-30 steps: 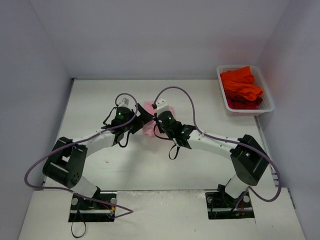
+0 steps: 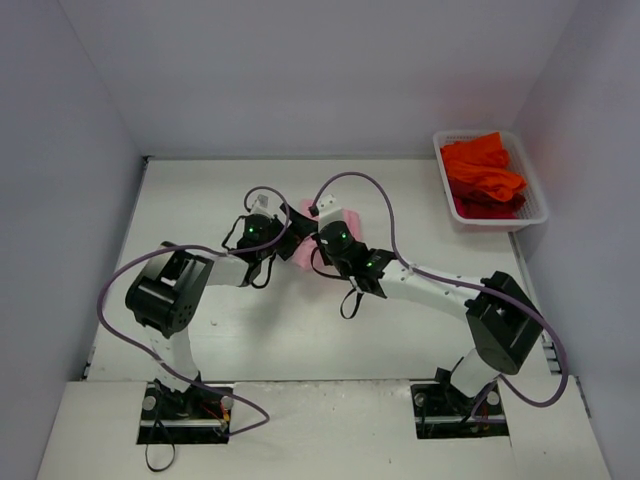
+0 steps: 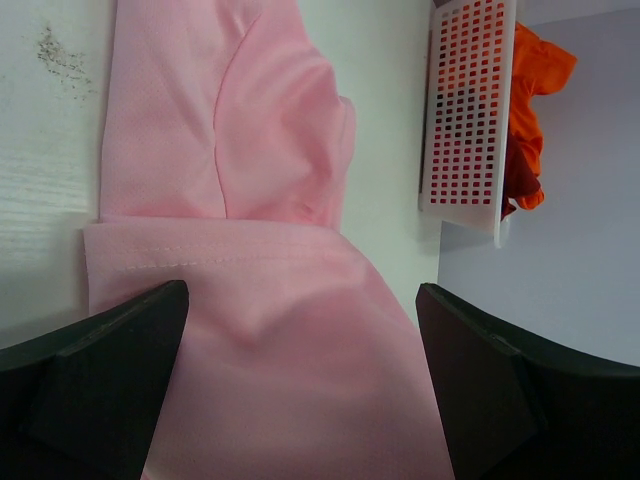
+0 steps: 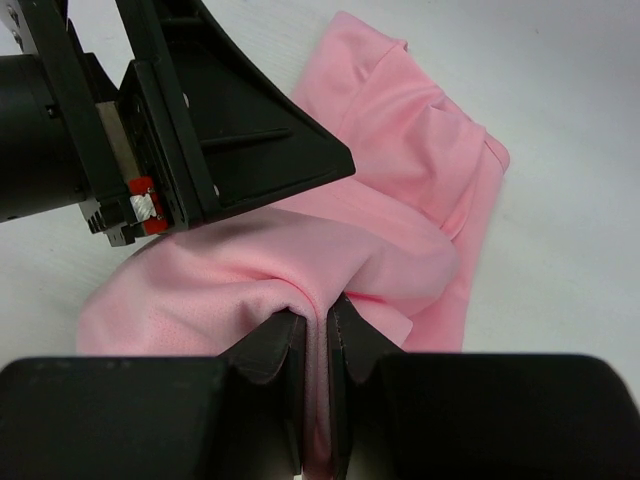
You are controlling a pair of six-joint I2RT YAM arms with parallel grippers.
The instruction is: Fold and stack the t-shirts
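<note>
A pink t-shirt (image 2: 303,258) lies bunched and partly folded at the middle of the table, largely covered by both arms in the top view. My right gripper is shut on a gathered ridge of its cloth. From the left, my left gripper (image 2: 311,228) reaches over the shirt with its fingers wide apart. In the left wrist view pink fabric (image 3: 270,340) fills the space between the open fingers, without being clamped. One black left finger (image 4: 260,135) also shows in the right wrist view, just above the cloth.
At the back right stands a white basket (image 2: 447,190) with orange (image 2: 485,165) and dark red (image 2: 480,207) cloths inside. Bare white table (image 2: 200,195) surrounds the shirt, and walls rise at the back and both sides.
The left arm has moved to the right, bringing its gripper further over the shirt. The right gripper and the shirt have shifted slightly to the right.
</note>
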